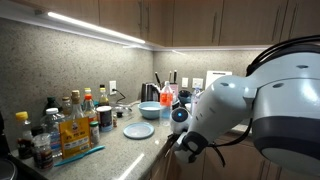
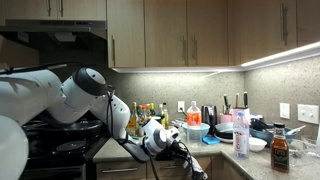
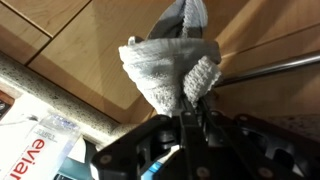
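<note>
A white and grey cloth [image 3: 165, 70] hangs bunched in the wrist view, with my gripper shut on it. The dark fingers are clearly visible below the cloth. Beyond the cloth are wooden cabinet fronts [image 3: 95, 45] and a metal bar handle [image 3: 265, 70]. From the second exterior view, the gripper [image 2: 186, 160] is at the front edge of the counter, and the pale cloth [image 2: 197, 172] shows just below it. In the first exterior view the arm hides most of the cloth.
Bottles [image 1: 75, 130] and jars line the left counter in the first exterior view, near a light blue plate [image 1: 139, 130] and a blue bowl [image 1: 150, 110]. A labelled water bottle [image 3: 38, 145] stands close by the counter edge in the wrist view.
</note>
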